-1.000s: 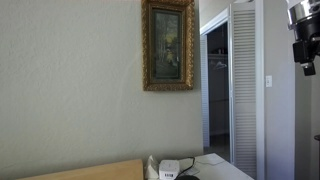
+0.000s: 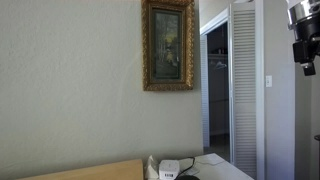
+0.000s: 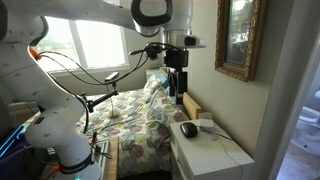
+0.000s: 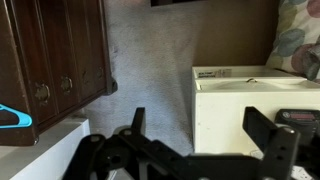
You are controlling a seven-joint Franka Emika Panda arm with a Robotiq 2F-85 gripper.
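Observation:
In the wrist view my gripper stands open, its two dark fingers wide apart with nothing seen between them. The gripper (image 3: 178, 82) hangs in the air above the white cabinet (image 3: 215, 158) in exterior view 2, clear of its top. Only a silver and black part of the arm (image 2: 304, 45) enters exterior view 1 at the upper right. A small black rounded object (image 3: 189, 129) lies on the cabinet top. In exterior view 1 a white box-shaped device (image 2: 169, 169) stands there beside a dark cable.
A patterned bed (image 3: 130, 125) lies behind the arm. A gold-framed picture (image 2: 168, 45) hangs on the wall. Dark wooden furniture (image 4: 65, 55) fills the wrist view's left side, near a blue hanger-like object (image 4: 14, 118). Open floor (image 4: 150, 65) lies between furniture and cabinet.

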